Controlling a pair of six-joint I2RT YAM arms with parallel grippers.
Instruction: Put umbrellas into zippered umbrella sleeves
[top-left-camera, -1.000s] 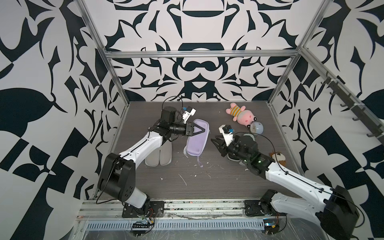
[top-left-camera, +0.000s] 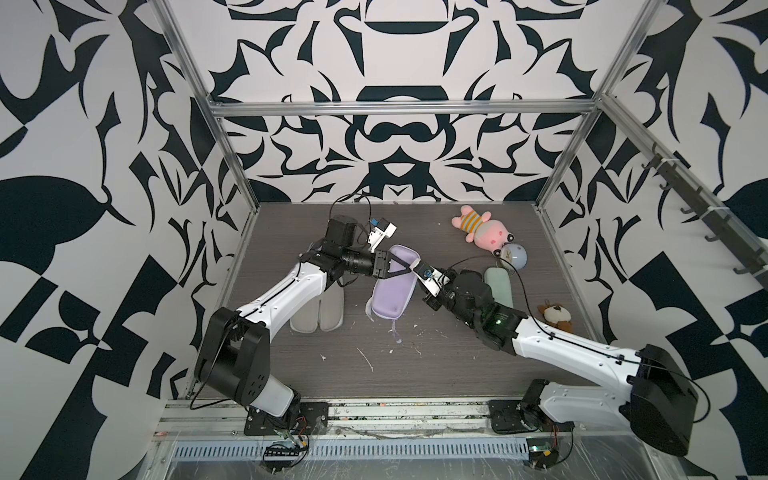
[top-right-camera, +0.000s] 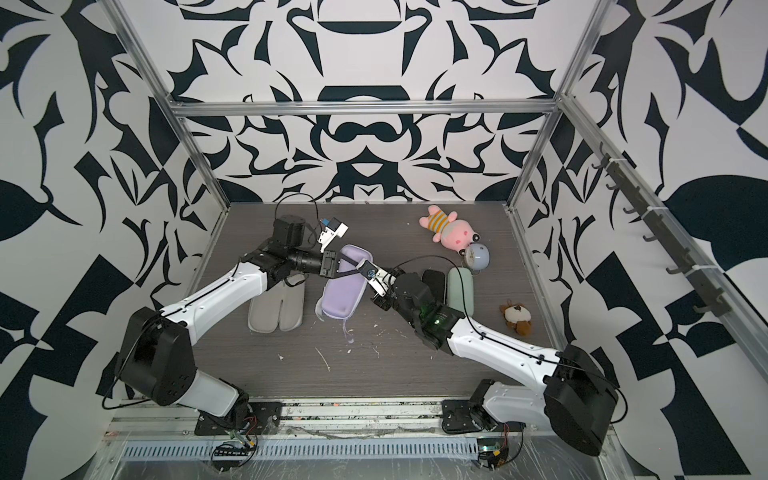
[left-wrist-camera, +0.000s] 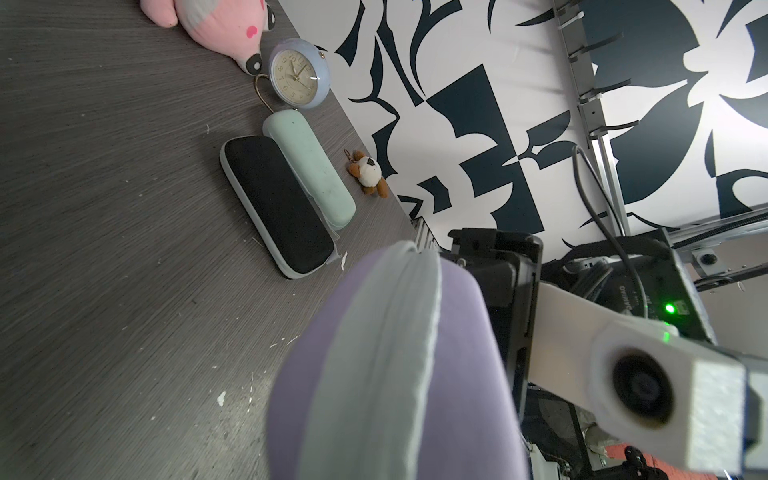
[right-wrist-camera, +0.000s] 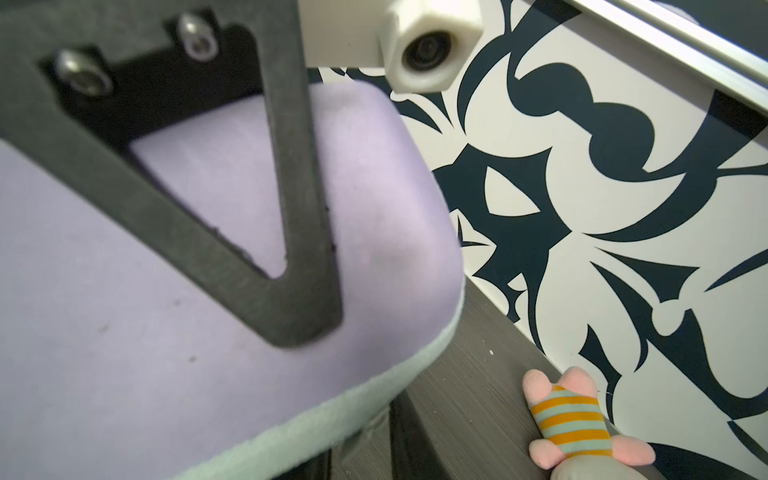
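Observation:
A lavender zippered sleeve (top-left-camera: 390, 300) with a pale zipper band hangs between my two grippers at the middle, its pull tab dangling. My left gripper (top-left-camera: 405, 262) is at its upper part, and the sleeve fills the lower part of the left wrist view (left-wrist-camera: 472, 360). My right gripper (top-right-camera: 369, 276) has reached the sleeve's right side near the top. In the right wrist view a black finger (right-wrist-camera: 304, 296) lies across the lavender face (right-wrist-camera: 384, 200). Whether my right gripper grips the sleeve is unclear.
Grey slippers (top-left-camera: 330, 308) lie at left. Black (left-wrist-camera: 276, 208) and mint (left-wrist-camera: 312, 164) cases, an alarm clock (left-wrist-camera: 296, 76), a pink plush toy (top-left-camera: 484, 232) and a small brown plush (left-wrist-camera: 368, 172) lie at right. The front middle table is clear.
My right gripper has moved left and up to the sleeve and turned. My left gripper and the sleeve have shifted slightly.

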